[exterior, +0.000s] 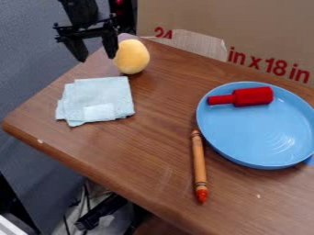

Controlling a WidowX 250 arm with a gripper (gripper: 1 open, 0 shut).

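Note:
My black gripper (95,51) hangs at the upper left, above the back-left edge of the table, its two fingers parted and pointing down, nothing seen between them. A yellow rounded object (132,58) sits just right of the fingers. Below lies a folded pale blue cloth (95,101). On the right, a red cylinder with a handle (252,96) rests in a blue plate (258,142), and an orange crayon (199,166) lies left of the plate.
A cardboard box (233,32) stands along the back of the wooden table (110,165). The near-left and middle tabletop is mostly clear. Beyond the left edge is a drop to the floor.

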